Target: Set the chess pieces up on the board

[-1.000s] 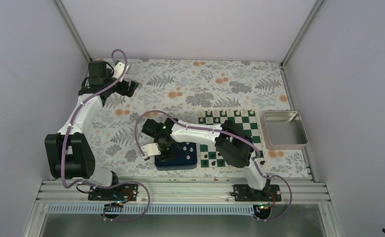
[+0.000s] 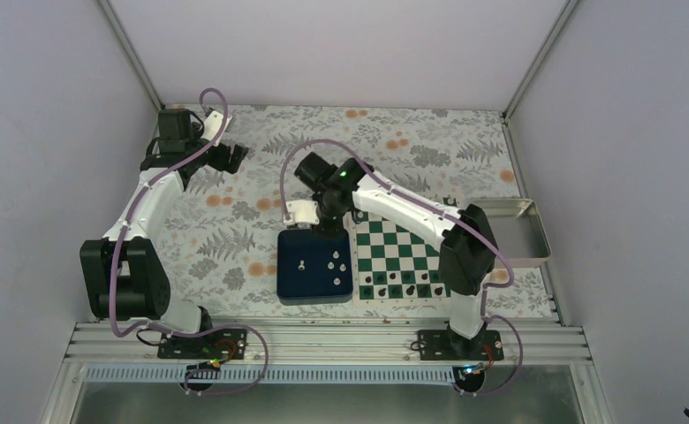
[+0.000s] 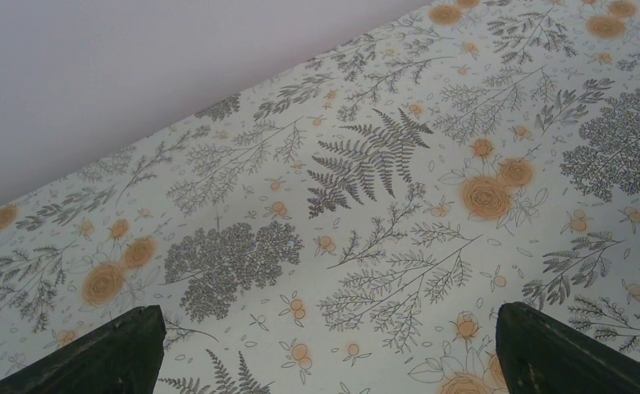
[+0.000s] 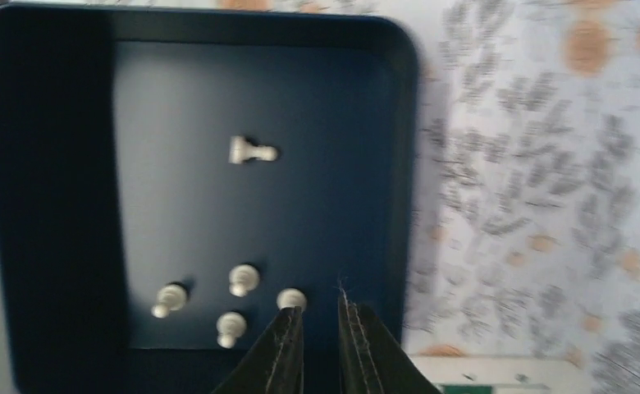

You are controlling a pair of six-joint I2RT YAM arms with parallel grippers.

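Observation:
In the top view the green-and-white chessboard [image 2: 392,251] has dark pieces [image 2: 396,291] on the squares at its near side; my right arm covers much of the far side. Several white pieces [image 4: 244,280] are in the dark blue tray [image 4: 317,90], one lying on its side [image 4: 252,151]. My right gripper hangs over the tray's far edge, its fingers a narrow gap apart, with nothing visible between them. My left gripper is wide open and empty, far left above the table.
An empty metal pan [image 2: 511,231] stands right of the board, partly behind my right arm. The patterned tabletop [image 2: 235,256] is bare left of the tray and along the back.
My right arm has swung from over the tray's near left part toward the back and right, slowing by now. The left arm has stayed still.

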